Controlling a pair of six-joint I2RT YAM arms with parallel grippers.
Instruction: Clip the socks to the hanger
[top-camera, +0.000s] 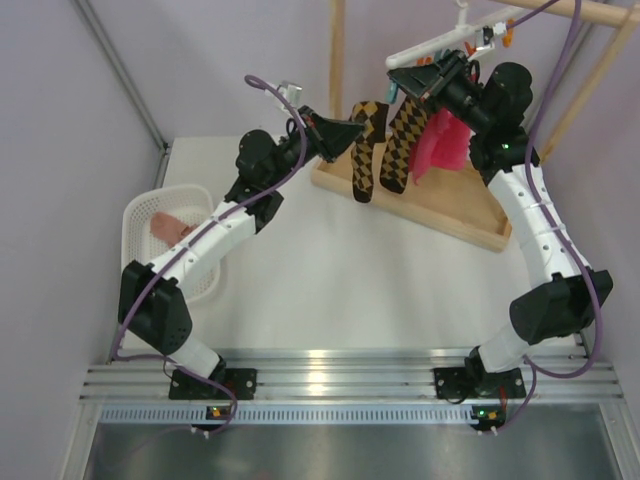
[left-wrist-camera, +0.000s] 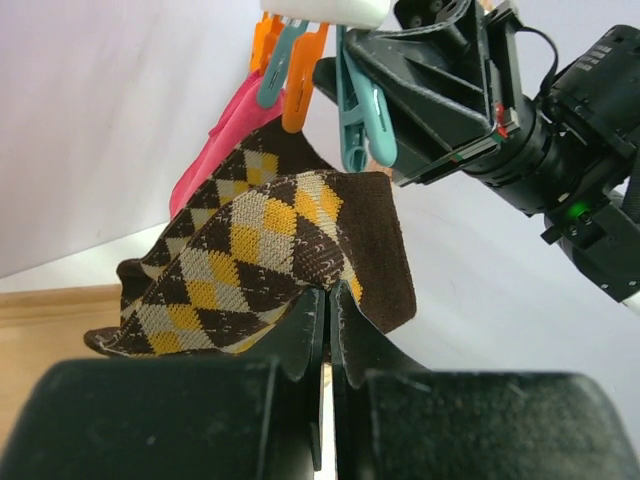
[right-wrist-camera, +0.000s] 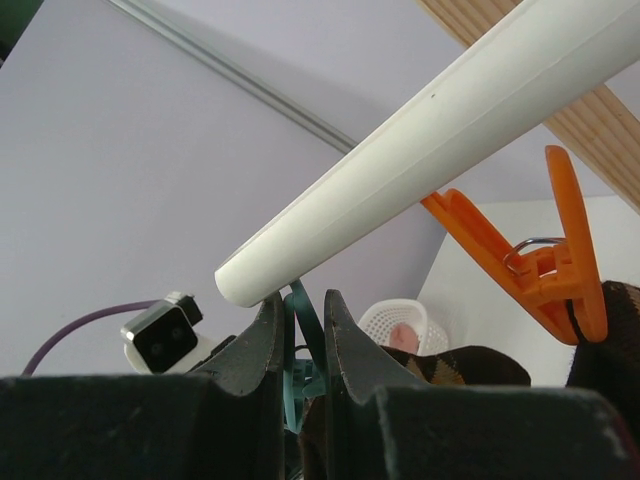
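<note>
My left gripper (top-camera: 357, 132) is shut on a brown and yellow argyle sock (top-camera: 363, 172), which hangs from the fingertips. In the left wrist view this sock (left-wrist-camera: 270, 240) is pinched near its dark cuff, below the teal clip (left-wrist-camera: 368, 115) at the end of the white hanger (top-camera: 450, 40). On that end clip my right gripper is shut; in the right wrist view the teal clip (right-wrist-camera: 308, 325) shows between its fingers. A second argyle sock (top-camera: 404, 140) and a pink sock (top-camera: 442, 140) hang farther along the hanger. An orange clip (right-wrist-camera: 545, 265) has dark cloth at its jaws.
Wooden rack posts (top-camera: 336, 60) and a wooden base (top-camera: 440, 220) stand around and below the hanger. At the left, a white basket (top-camera: 135, 240) contains a pinkish cloth (top-camera: 170, 228). The table's middle (top-camera: 300, 290) is clear.
</note>
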